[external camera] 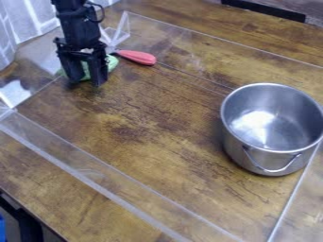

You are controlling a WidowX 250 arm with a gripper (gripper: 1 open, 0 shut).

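Observation:
My black gripper [86, 72] is lowered at the upper left over a green object [108, 64], which it mostly hides. Its fingertips are down at the object, and I cannot tell whether they are open or shut on it. A pink-red handled utensil [136, 57] lies just to the right of the green object.
A large steel pot [270, 128] stands at the right. The middle and front of the wooden table [151, 151] are clear. Transparent plastic edging runs around the work area, and a dark rail lies at the back right.

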